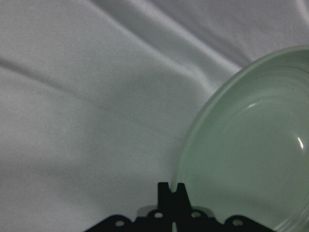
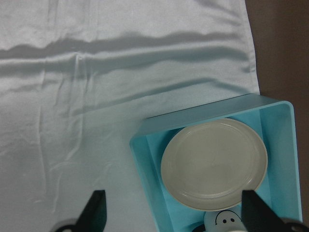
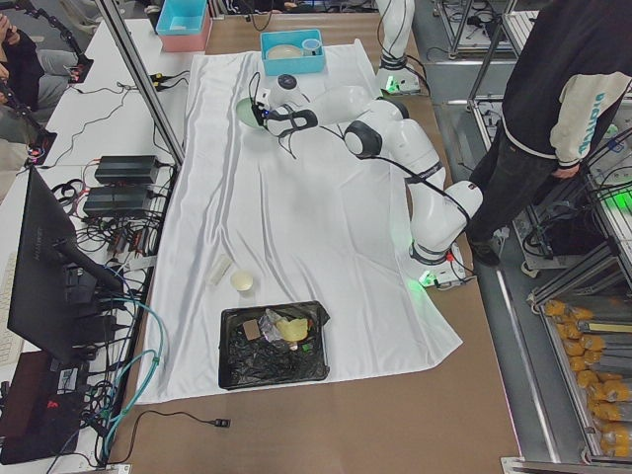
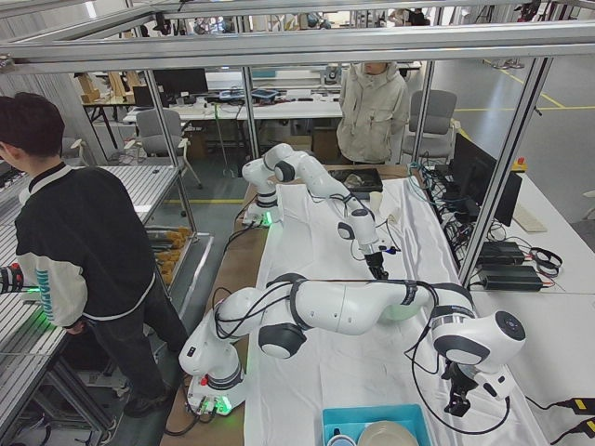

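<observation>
A pale green dish (image 1: 251, 145) lies on the white cloth (image 3: 247, 178), partly hidden by the arms in both camera views. My left gripper is shut on the dish's rim, which runs up from between its fingertips. My right gripper stands open over a blue bin (image 3: 292, 64). In the right wrist view that bin holds a beige plate (image 2: 214, 162) and a white cup with a smiley face (image 2: 224, 220).
A black-lined tray (image 3: 247, 365) with assorted waste sits at the cloth's near end in the camera left view, beside a cream cup (image 3: 242, 280) and a pale strip (image 3: 219, 270). The middle cloth is clear. A person (image 4: 84, 260) stands beside the table.
</observation>
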